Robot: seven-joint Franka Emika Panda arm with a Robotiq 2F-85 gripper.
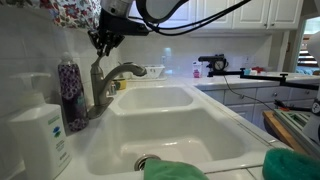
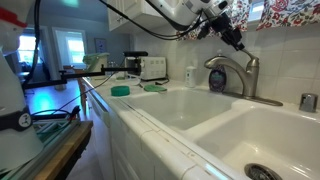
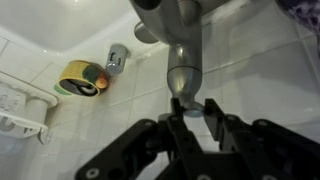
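A metal faucet (image 1: 127,70) stands behind the double sink, its lever handle (image 2: 253,67) pointing up from the base. In the wrist view the handle (image 3: 186,65) reaches down to the fingertips, and its rounded end sits between them. My gripper is shut on that end. From outside, the gripper (image 1: 103,45) hangs from above at the top of the handle, beside the wall. Exactly how the fingers meet the handle is too small to tell in the exterior views.
A white soap bottle (image 1: 43,135) and a dark patterned bottle (image 1: 72,95) stand left of the sink (image 1: 200,125). A green cloth (image 1: 172,171) lies on the near rim. The basins look empty.
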